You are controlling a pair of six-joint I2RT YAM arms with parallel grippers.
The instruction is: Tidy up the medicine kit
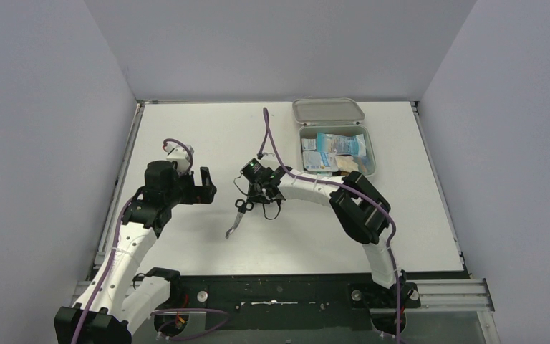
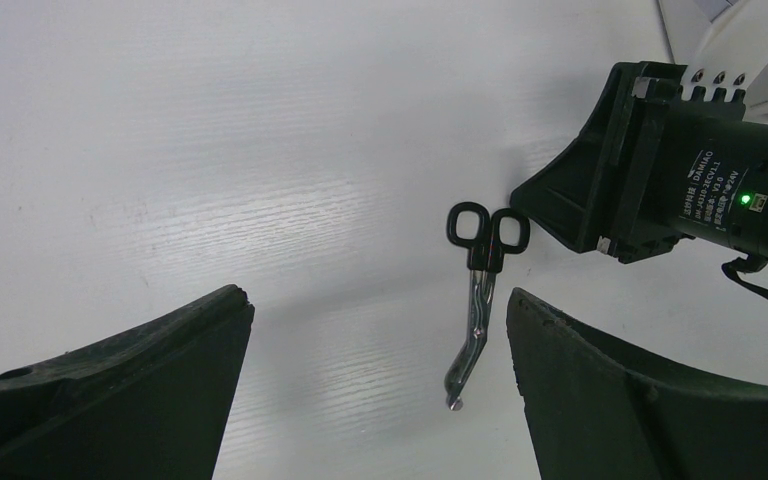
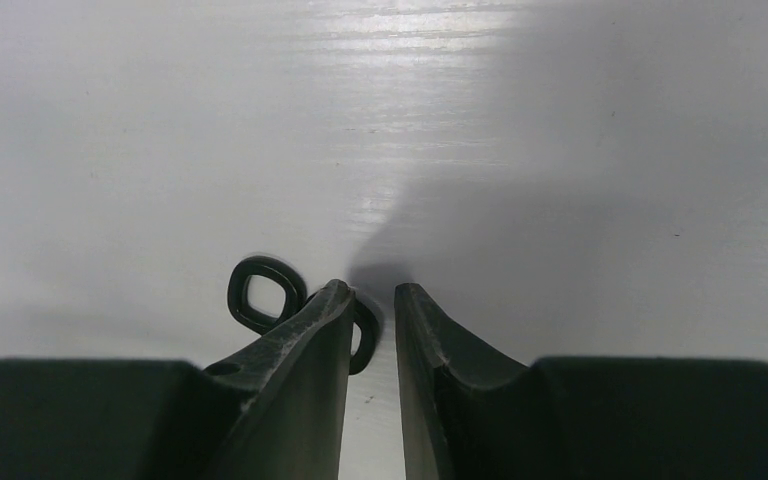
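Note:
The scissors (image 1: pixel 237 217), with black handle loops and metal blades, lie flat on the white table near its middle. In the right wrist view one handle loop (image 3: pixel 262 296) is clear, while the other is partly hidden behind a finger. My right gripper stands just over that loop, its fingertips a narrow gap apart, the loop's edge showing in the gap and not clasped. Farther left hovers my left gripper, wide open and empty, with the scissors visible past its right finger. The kit box (image 1: pixel 373 147) sits open at the back right, filled with packets.
The box's lid (image 1: pixel 327 110) is folded back behind it. Inside are a blue-white packet (image 1: pixel 341 144), another packet (image 1: pixel 319 160) and a beige item (image 1: pixel 346 164). Bare table surrounds the scissors to the left and front.

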